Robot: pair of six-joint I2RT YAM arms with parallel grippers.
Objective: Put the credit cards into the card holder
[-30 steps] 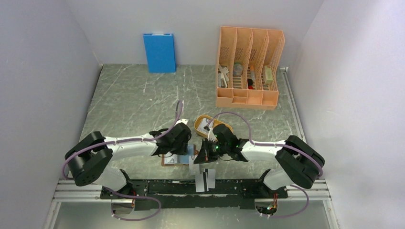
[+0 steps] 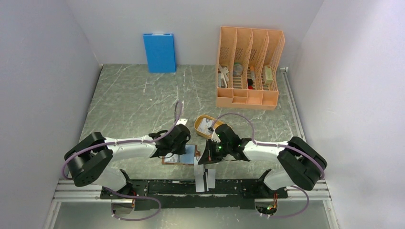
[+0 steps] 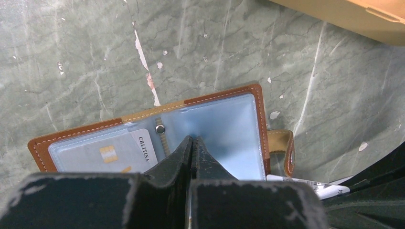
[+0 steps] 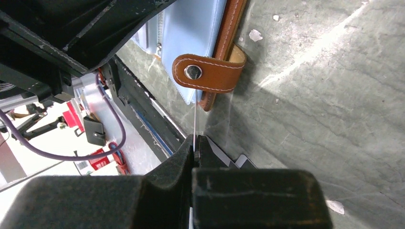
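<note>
The open card holder (image 3: pixel 224 124), brown with clear blue sleeves, lies at the table's front; a white CHLITINA card (image 3: pixel 105 152) sits in its left sleeve. My left gripper is shut over the right-hand sleeve; what is between its fingertips is hard to see. My right gripper is shut with a thin white card edge between its tips, seen edge-on just beside the holder's strap (image 4: pixel 212 76) and sleeve end. In the top view an orange oval tray (image 2: pixel 205 125) with white cards stands behind the grippers.
A peach organiser (image 2: pixel 246 98) with small items stands at the back right, a blue board (image 2: pixel 160 52) at the back wall. The back left of the table (image 2: pixel 129 95) is clear. The front edge lies just below the holder.
My right arm has shifted slightly near the holder's right end, its elbow moving out and back. The left arm is nearly unmoved.
</note>
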